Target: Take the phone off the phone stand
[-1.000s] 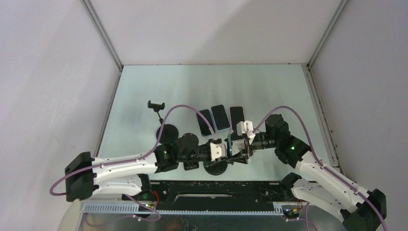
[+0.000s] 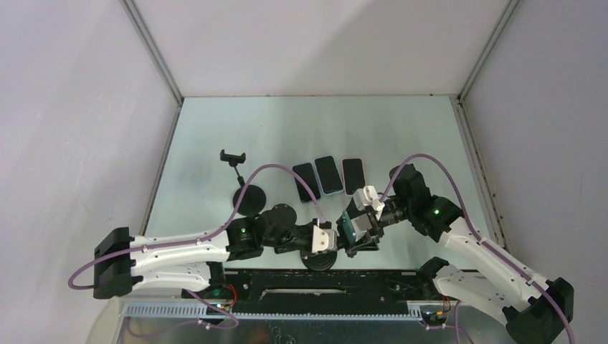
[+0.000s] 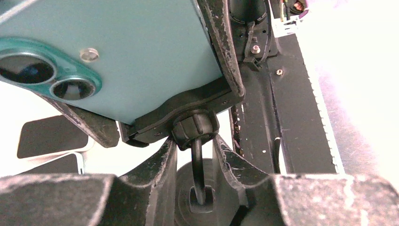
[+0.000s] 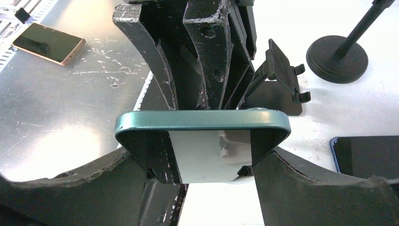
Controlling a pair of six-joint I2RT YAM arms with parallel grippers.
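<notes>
A teal phone (image 3: 141,56) rests in the phone stand's cradle (image 3: 169,117), its back and cameras facing the left wrist view. My left gripper is shut on the stand just under the cradle; its round base (image 2: 317,261) sits at the table's front edge. From the other side, my right gripper is shut on the phone (image 4: 202,120), whose edge faces the right wrist view. From above, both grippers meet at the middle front, hiding most of the stand.
Another stand (image 2: 249,201) stands left of three phones (image 2: 328,173) lying flat on the table (image 2: 315,125). The back of the table is clear. A black rail runs along the front edge.
The two grippers and the phone have shifted slightly downward in the top view, toward the front edge. The right arm's elbow has moved slightly.
</notes>
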